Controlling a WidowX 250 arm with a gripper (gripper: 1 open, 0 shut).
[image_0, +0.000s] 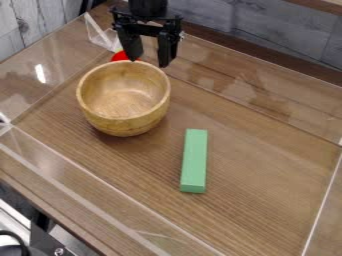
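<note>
My dark gripper (147, 50) hangs at the top of the view, just behind a wide tan bowl (123, 110) and over a small red object (119, 56), which it partly covers. The fingers are open, and nothing is between them. A green block (194, 160) lies flat on the wooden table (267, 120), right of and nearer than the bowl.
A clear crinkled item (100, 35) lies at the back left, next to the gripper. The right half of the table is clear, and so is the near middle around the green block. The table's edge shows at the lower left.
</note>
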